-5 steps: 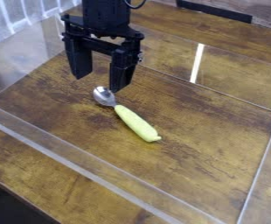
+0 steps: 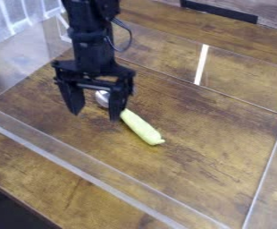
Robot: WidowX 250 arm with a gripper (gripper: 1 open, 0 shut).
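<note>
My black gripper (image 2: 93,94) hangs open over the left-middle of the wooden table, its fingers pointing down on either side. Just behind and beside it lies a spoon-like utensil with a silver head (image 2: 104,97) and a pale yellow-green handle (image 2: 142,126), stretching toward the lower right. The silver head is partly hidden by the gripper. I cannot tell whether the fingers touch it.
Clear plastic edging or walls (image 2: 267,183) border the wooden surface (image 2: 213,161). A white barred object (image 2: 12,16) stands at the top left. The right and front of the table are bare.
The arm has shifted and come lower, with some motion blur now; the gripper now sits nearer the spoon's head. The utensil lies where it was.
</note>
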